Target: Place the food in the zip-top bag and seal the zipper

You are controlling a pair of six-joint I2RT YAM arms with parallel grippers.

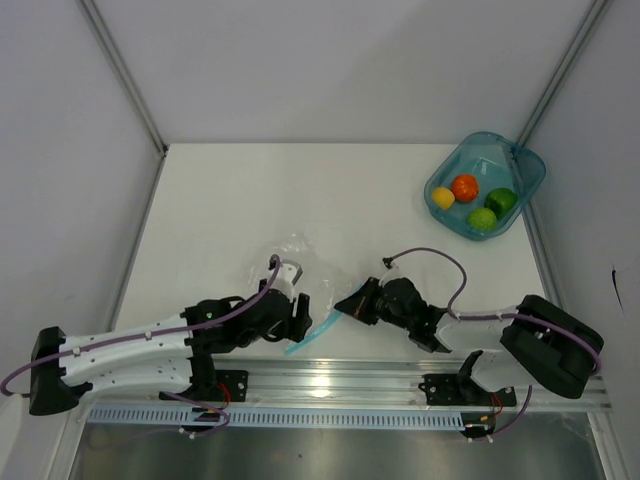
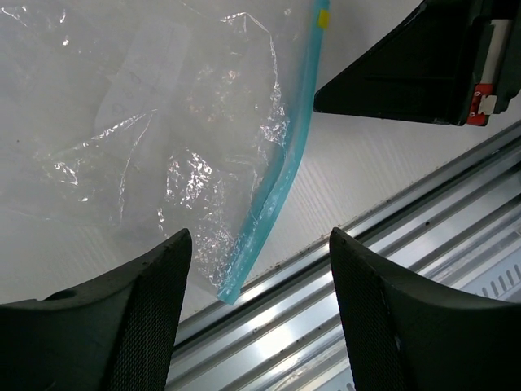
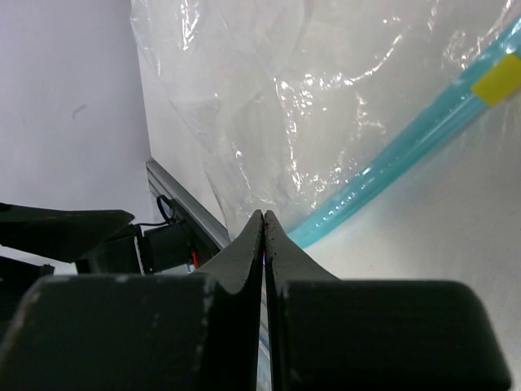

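Observation:
A clear bag point(image 2: 122, 122) lies flat on the table, its blue zipper strip point(image 2: 281, 181) slanting along the mouth, with a yellow tab point(image 3: 498, 80) near the far end. My right gripper is shut, its tips together with nothing between them, and the strip lies just beyond them. In the left wrist view a black finger point(image 2: 366, 90) of that gripper points at the strip's edge. My left gripper is open above the strip's lower end, nothing between its fingers. The food sits in a bin: a tomato point(image 1: 464, 188), a lemon point(image 1: 443, 198) and green pieces point(image 1: 482, 219).
The blue bin point(image 1: 530, 180) stands at the table's back right corner. Bare white table point(image 1: 270, 190) stretches behind the bag. A metal rail point(image 1: 330, 380) runs along the front edge, close to the zipper strip's lower end.

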